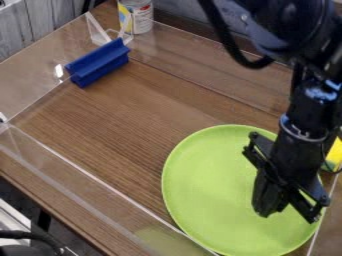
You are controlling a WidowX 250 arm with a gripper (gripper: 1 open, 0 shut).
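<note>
My black gripper (273, 200) is low over the right half of a green plate (203, 185), shut, with nothing visible between its fingers. The plate rests on the wooden table at the lower middle right. A yellow object (333, 153) is partly hidden behind the gripper at the right edge.
A blue block-like object (96, 62) lies at the upper left of the table (107, 130), with a can (135, 18) at the back. The middle and left of the table are otherwise clear.
</note>
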